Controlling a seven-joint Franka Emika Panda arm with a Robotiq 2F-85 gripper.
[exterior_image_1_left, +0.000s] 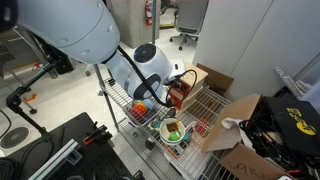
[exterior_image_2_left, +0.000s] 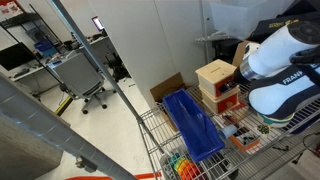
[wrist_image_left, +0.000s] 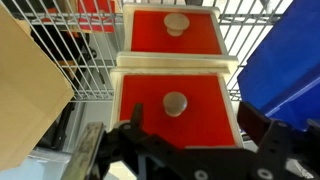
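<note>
A small wooden chest with red drawer fronts stands on the wire shelf. In the wrist view the upper drawer and the lower drawer each show a red face, a pale wooden frame and a round knob; the lower knob lies between my fingers in the picture. My gripper is open, its dark fingers spread to both sides of the lower drawer. Whether they touch the chest cannot be told. Both drawers appear closed.
A blue bin stands beside the chest. Brown cardboard fills the wrist view's left side. A green-and-white bowl and an open carton sit on the wire rack, with some bare wire between them.
</note>
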